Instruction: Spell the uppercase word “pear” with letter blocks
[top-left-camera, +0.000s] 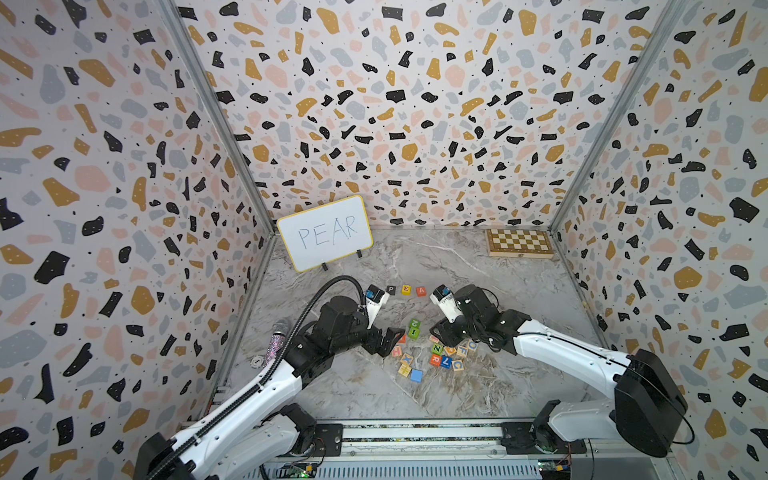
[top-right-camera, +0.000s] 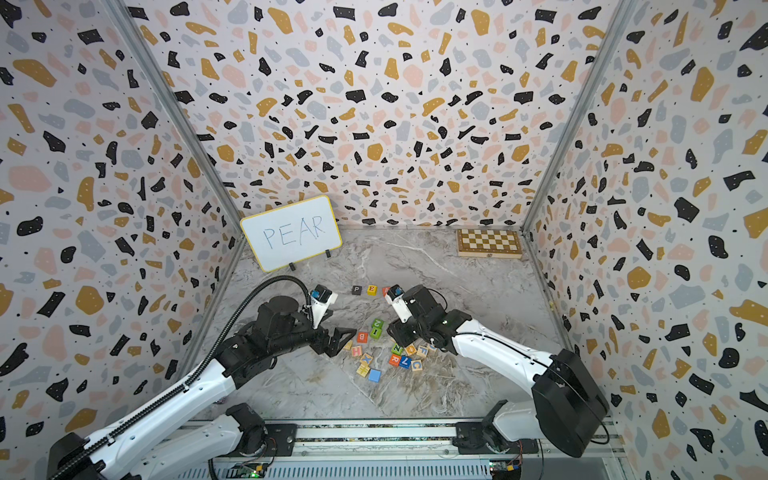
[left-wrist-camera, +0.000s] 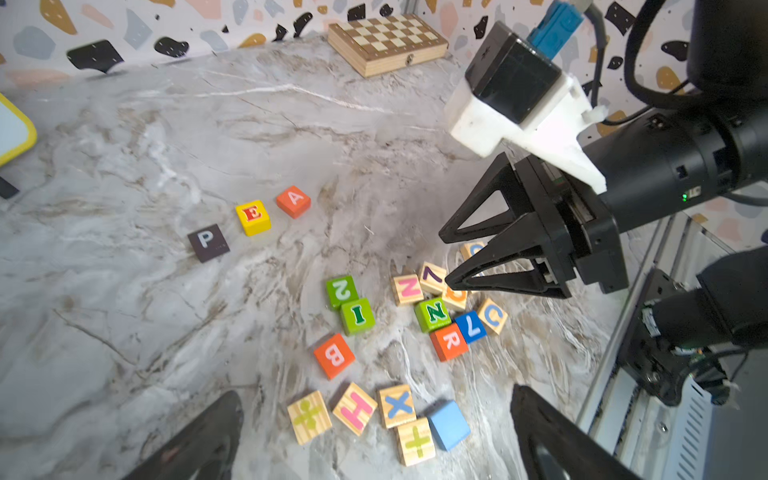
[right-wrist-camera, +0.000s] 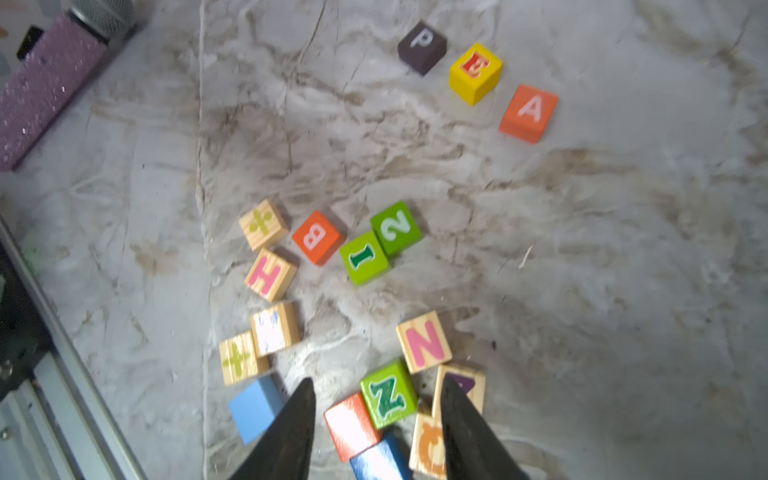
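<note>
Dark P block (left-wrist-camera: 209, 242), yellow E block (left-wrist-camera: 253, 217) and orange A block (left-wrist-camera: 293, 201) form a row at the far side, with small gaps between them. An orange R block (left-wrist-camera: 449, 342) lies in the nearer cluster, against the blue 7 block (left-wrist-camera: 470, 326) and a green N block (left-wrist-camera: 433, 315). My right gripper hangs above that cluster, its fingers parted and holding nothing. In the right wrist view the R block's letter is not readable. My left gripper is open and empty above the left-hand blocks.
A whiteboard (top-left-camera: 324, 232) reading PEAR leans at the back left; a chessboard box (top-left-camera: 520, 243) sits back right. Loose blocks include B (left-wrist-camera: 334, 355), I (left-wrist-camera: 357, 316) and a plain blue one (left-wrist-camera: 449, 424). Marble right of A is clear.
</note>
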